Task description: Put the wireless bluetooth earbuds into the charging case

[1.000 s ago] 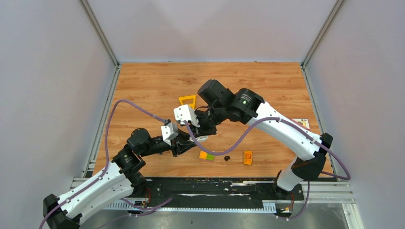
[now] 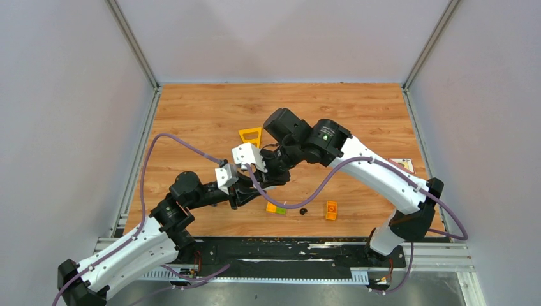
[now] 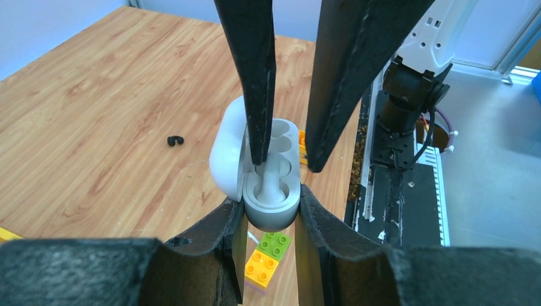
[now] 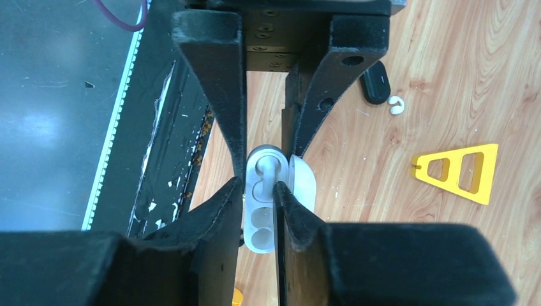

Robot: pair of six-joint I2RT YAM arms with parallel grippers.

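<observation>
In the left wrist view, my left gripper is shut on the white charging case (image 3: 272, 221), held above the table with its lid (image 3: 226, 153) raised. A white earbud (image 3: 272, 183) lies in the slot at the near end of the case. My right gripper stands open over the case, its fingers (image 3: 258, 137) apart and one tip close by the earbud. The right wrist view shows the seated earbud (image 4: 268, 169) and empty round recesses (image 4: 262, 240) farther along. Another white earbud (image 4: 396, 106) rests on the table.
A black case (image 4: 375, 83) sits beside the loose white earbud. The yellow triangular piece (image 4: 458, 172) lies on bare wood. A black earbud (image 3: 175, 140) and yellow-green bricks (image 3: 266, 258) are on the table; an orange brick (image 2: 331, 210) stands near its front edge.
The earbud stays in the slot; the left arm and case are still.
</observation>
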